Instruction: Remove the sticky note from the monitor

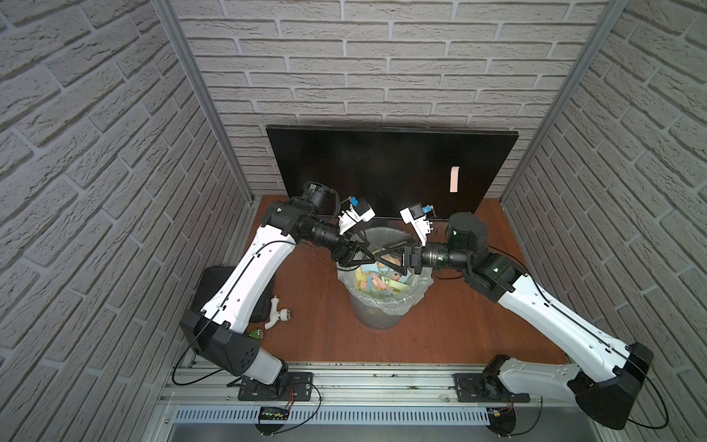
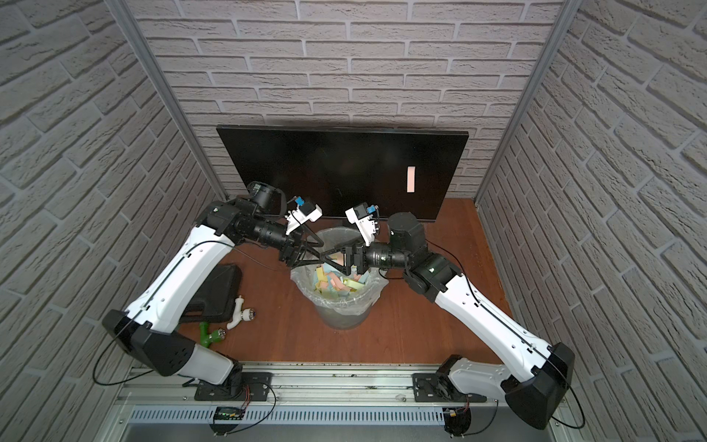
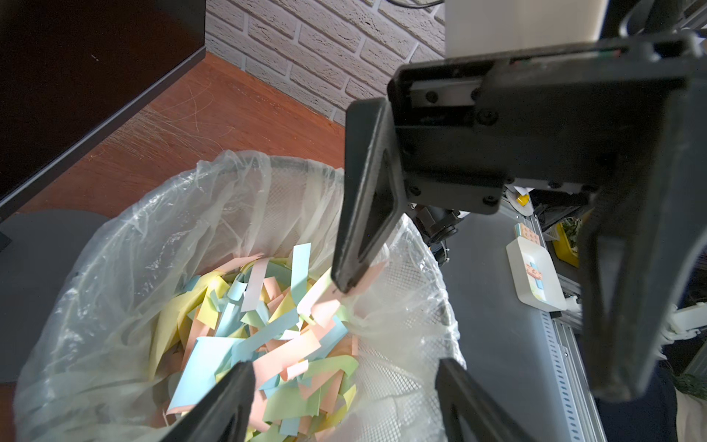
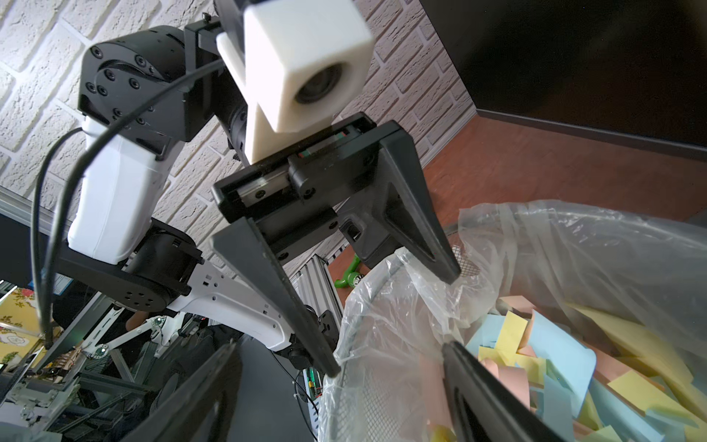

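Observation:
A pink sticky note is stuck on the right part of the black monitor. In front of it stands a lined bin full of coloured paper strips. Both grippers hang over the bin facing each other, close together or overlapping in the top views. My left gripper is open with nothing seen between its fingers. My right gripper is open too; no note shows in it.
A black case, a white fitting and a green one lie at the table's left. Brick walls surround the table. The table's right part is clear.

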